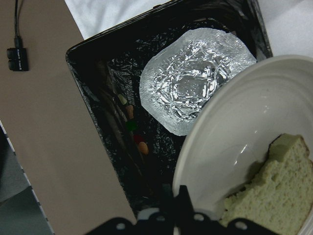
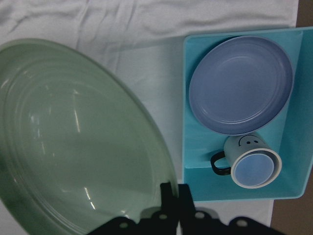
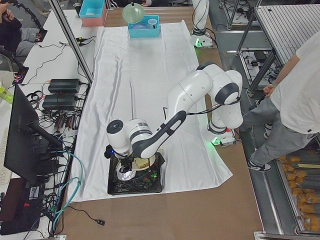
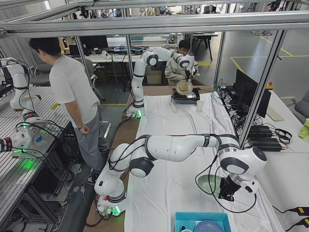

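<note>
A white bowl with a slice of bread in it is tilted over a black tray that holds a crumpled foil piece and several small coloured scraps. My left gripper is shut on the bowl's rim. A green plate hangs from my right gripper, which is shut on its rim, beside a turquoise bin holding a blue plate and a smiling mug.
A white cloth covers most of the table, largely clear in the middle. A monitor and cables line the left side. A person stands beside the table.
</note>
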